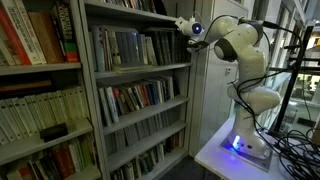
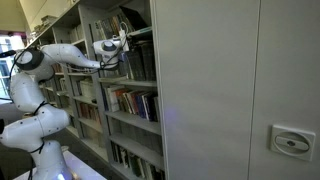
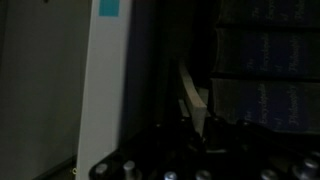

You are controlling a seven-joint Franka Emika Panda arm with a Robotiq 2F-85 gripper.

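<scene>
Up at the top shelf, by the bookcase's right end, my gripper (image 1: 186, 28) reaches in among the books. In exterior view 2 the gripper (image 2: 122, 44) is at the same high shelf, its fingertips hard to make out. The wrist view is very dark. There a thin pale object (image 3: 194, 98), perhaps a slim book or its page edges, stands upright at the fingers, which look shut on it. Dark books (image 3: 265, 52) with faint spine lettering stand to its right. A pale upright panel (image 3: 103, 75) rises on its left.
Below, the bookcase shelves (image 1: 140, 72) hold rows of books. The white table (image 1: 222, 158) under the arm's base looks mostly clear. A large pale wall or cabinet (image 2: 215, 90) flanks the bookcase. Loose black cables (image 1: 295, 150) lie beside the base.
</scene>
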